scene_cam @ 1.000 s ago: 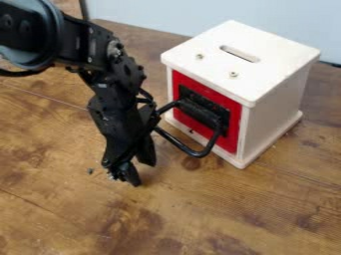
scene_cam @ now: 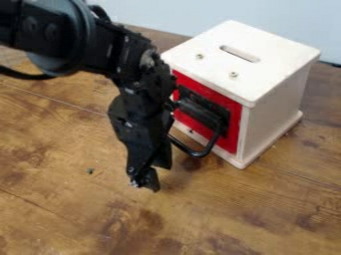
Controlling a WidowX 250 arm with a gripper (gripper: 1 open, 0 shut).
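Observation:
My black gripper points down just above the wooden table, left of a white wooden box. Its fingertips are small and dark, and I cannot tell whether they are open or shut. The box has a red front with a black panel in it, partly hidden by my arm and a black U-shaped handle. A slot and small round fittings are on its top.
The table is clear in the foreground and to the left, apart from a tiny dark speck near my fingertips. A pale wall runs along the back behind the box.
My arm and gripper have shifted slightly to the right, toward the box, with the fingertips a little lower in the view. The box has not moved.

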